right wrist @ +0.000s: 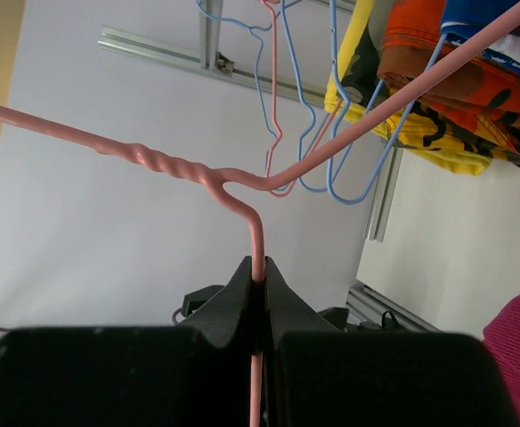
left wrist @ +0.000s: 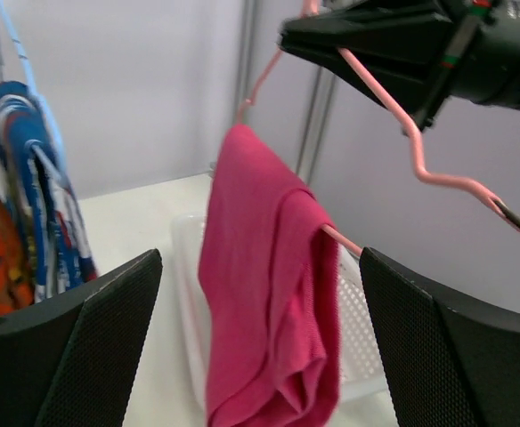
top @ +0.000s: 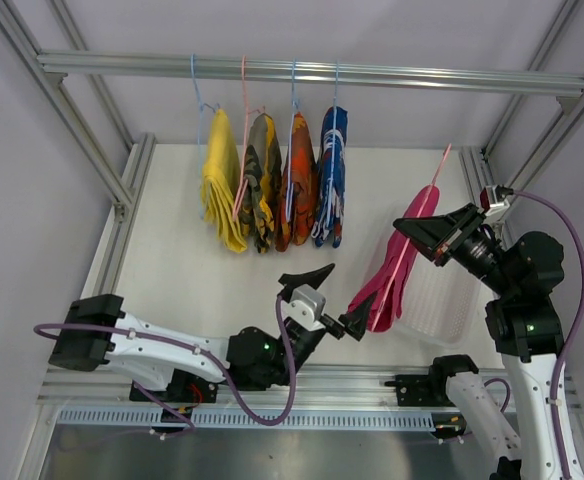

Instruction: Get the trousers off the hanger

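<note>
Magenta trousers (top: pixel 392 275) (left wrist: pixel 260 258) drape over a pink hanger (right wrist: pixel 402 98), which my right gripper (top: pixel 422 235) grips by its wire, tilted in the air at the right of the top view. My left gripper (top: pixel 327 295) stands open just left of the trousers' lower end; in the left wrist view its two dark fingers (left wrist: pixel 82 356) frame the trousers, which hang beyond them, apparently not between the pads. The pink wire runs from the trousers up through the right gripper.
Yellow (top: pixel 220 180), camouflage (top: pixel 262 190), orange (top: pixel 302 180) and blue (top: pixel 332 170) garments hang from the rail (top: pixel 392 75). A pale bin (top: pixel 452 300) lies beneath the trousers at the right. The board's middle is clear.
</note>
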